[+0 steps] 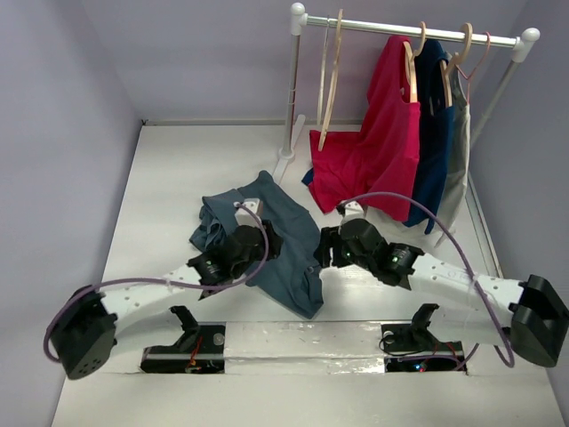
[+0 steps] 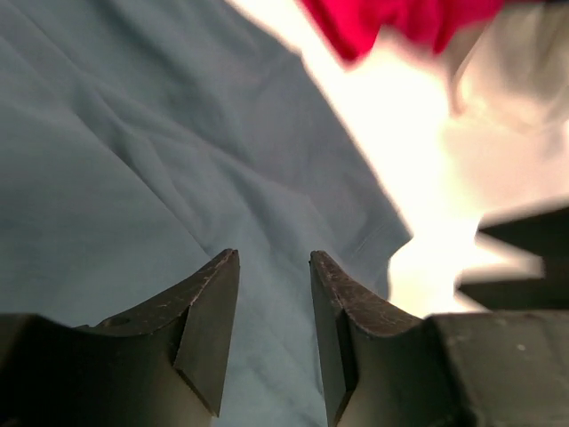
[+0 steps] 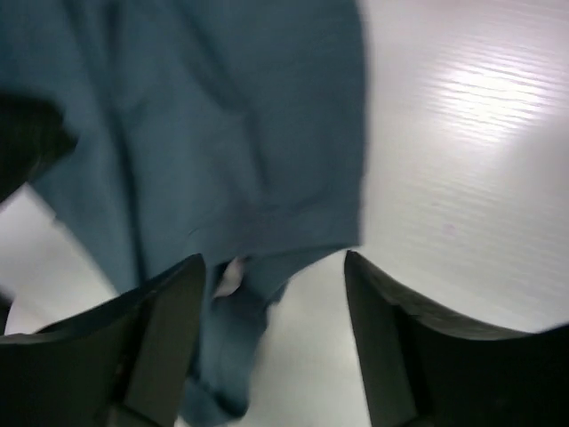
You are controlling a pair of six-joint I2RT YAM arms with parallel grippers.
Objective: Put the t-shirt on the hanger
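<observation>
The dark teal t-shirt [image 1: 289,258] lies crumpled on the white table, filling much of the left wrist view and the left of the right wrist view [image 3: 267,142]. My left gripper [image 1: 267,245] is over its middle, fingertips [image 2: 213,276] part open with cloth beneath and none seen clamped. My right gripper [image 1: 331,247] is at the shirt's right edge, fingers apart above it, blurred in the right wrist view. Empty wooden hangers [image 1: 332,80] hang at the left of the metal rack.
The metal rack [image 1: 356,25] stands at the back right, holding a red shirt [image 1: 382,151], a navy one [image 1: 431,133] and a pale one [image 1: 458,169]. Bare table [image 1: 160,178] is free at the left.
</observation>
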